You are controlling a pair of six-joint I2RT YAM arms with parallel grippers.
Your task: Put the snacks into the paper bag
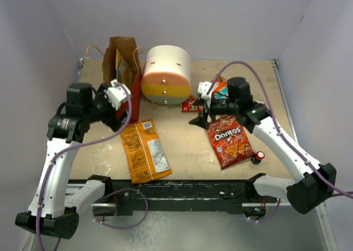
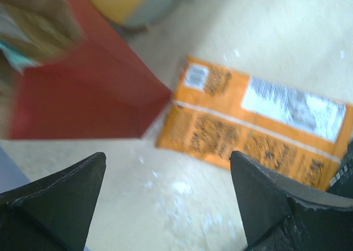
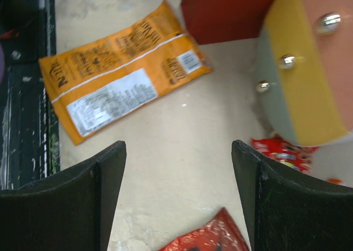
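The brown and red paper bag [image 1: 134,105] stands at back left; a package shows inside it. My left gripper [image 1: 113,110] is open in front of it, and in the left wrist view an orange package [image 2: 231,140] lies beyond its empty fingers. My open right gripper [image 1: 203,114] hangs left of the Doritos bag [image 1: 229,143], nothing between its fingers. A small red snack pack [image 3: 284,154] lies by the drawer box, and more colourful snacks [image 1: 219,88] are partly hidden behind the right arm.
A rounded three-drawer box [image 1: 165,74] stands right of the paper bag. A small red-capped bottle [image 1: 257,157] is at the front right. The middle of the table [image 1: 182,140] is clear.
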